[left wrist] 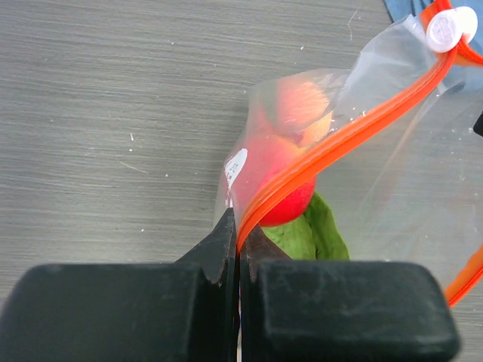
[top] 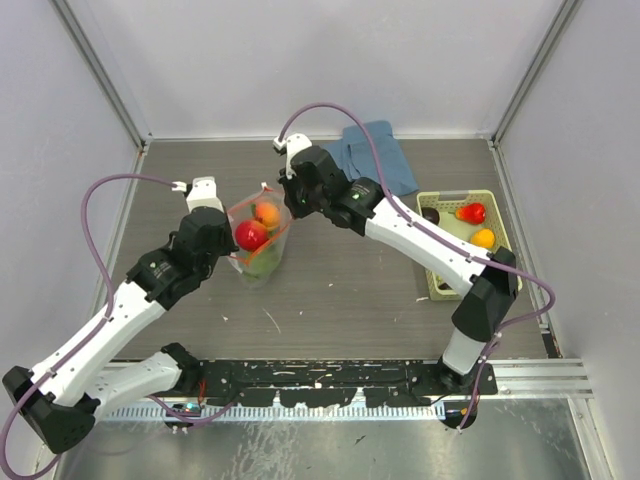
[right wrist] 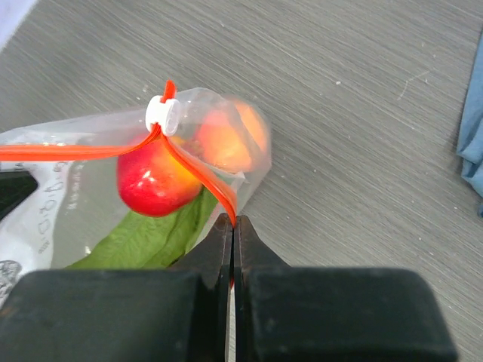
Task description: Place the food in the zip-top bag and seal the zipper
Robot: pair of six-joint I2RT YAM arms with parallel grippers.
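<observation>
A clear zip bag (top: 258, 262) with orange zipper and white slider (right wrist: 162, 113) holds a red round fruit (right wrist: 153, 177), an orange-red fruit (right wrist: 230, 143) and something leafy green (right wrist: 147, 237). My left gripper is shut on one side of the bag's rim, at the orange zipper. My right gripper is shut on the opposite rim, its fingers pinching the orange strip. The bag is held open and upright between them.
A basket (top: 447, 200) at the right holds a red pepper (top: 470, 213), a yellow item (top: 483, 238) and a dark item (top: 430, 215). A blue cloth (top: 380, 155) lies at the back. Bare table surrounds the bag.
</observation>
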